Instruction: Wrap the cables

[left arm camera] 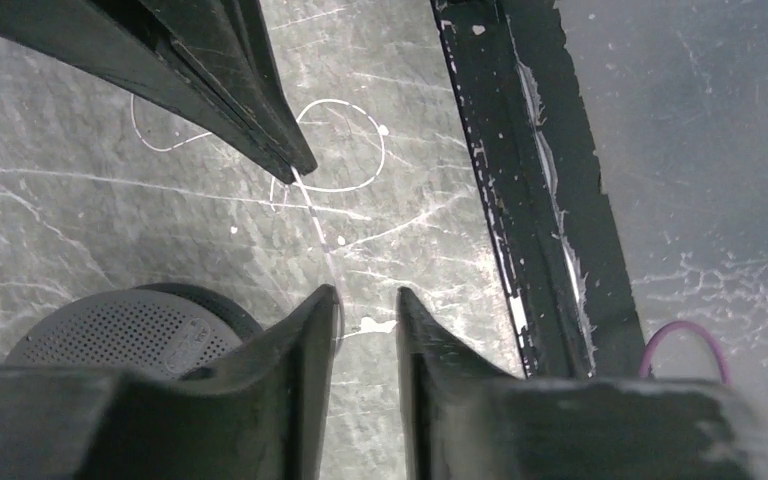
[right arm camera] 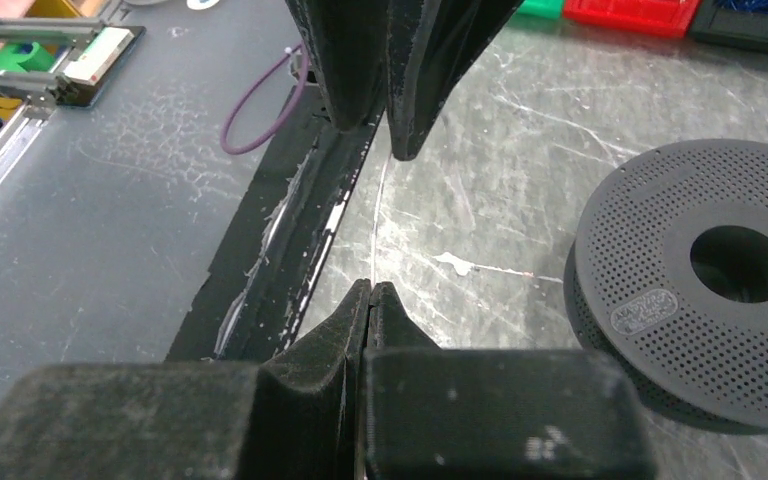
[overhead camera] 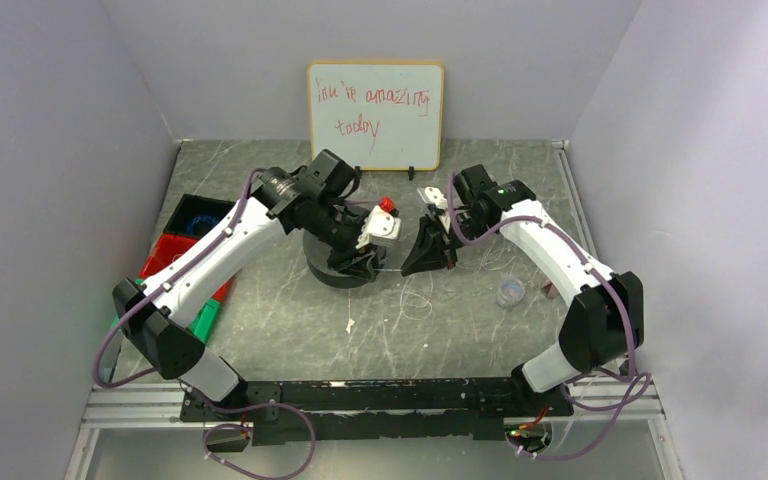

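A thin white cable [left arm camera: 312,215] runs from the tips of my right gripper [overhead camera: 406,268] to near my left gripper [overhead camera: 370,268]. The right one is shut on the cable, seen at its tips [right arm camera: 370,290]. The left gripper is part open, blurred in its own view, with the cable passing by one finger. More thin cable lies in loops [overhead camera: 416,305] on the table. A dark perforated spool [right arm camera: 660,220] sits under and behind the left arm.
Red, green and black bins [overhead camera: 170,250] stand at the left. A clear cup [overhead camera: 510,292] is at the right, the whiteboard [overhead camera: 374,115] at the back. The front table area is mostly clear.
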